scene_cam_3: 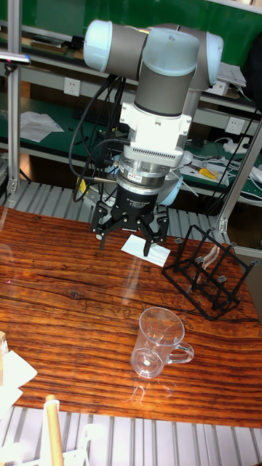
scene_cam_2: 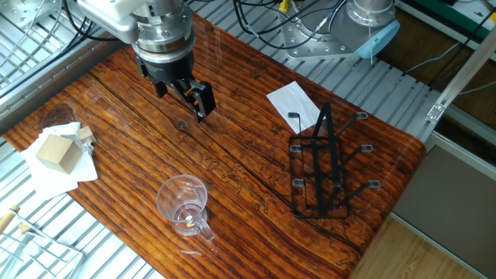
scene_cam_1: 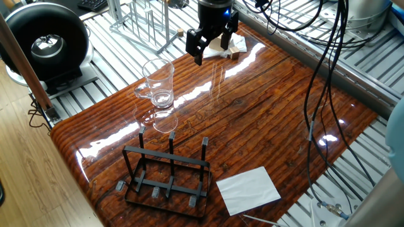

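A clear glass mug with a handle (scene_cam_1: 161,88) stands upright on the glossy wooden table; the second view shows the same mug (scene_cam_2: 184,203) from above. The black wire rack (scene_cam_1: 167,176) with several upright prongs is empty, and in the third view this rack (scene_cam_3: 205,271) lies behind and to the right of the mug (scene_cam_3: 157,341). Above the table hangs my gripper (scene_cam_3: 126,242), fingers spread apart and nothing between them. It is clear of both mug and rack, and in the second view the gripper (scene_cam_2: 200,105) points down over bare wood.
A white sheet (scene_cam_1: 249,190) lies flat beside the rack. Wooden blocks (scene_cam_2: 60,153) rest on white paper at the table's edge. Outside the table stands a light metal rack (scene_cam_1: 146,28). Black cables (scene_cam_1: 328,82) hang at the right. The middle of the table is free.
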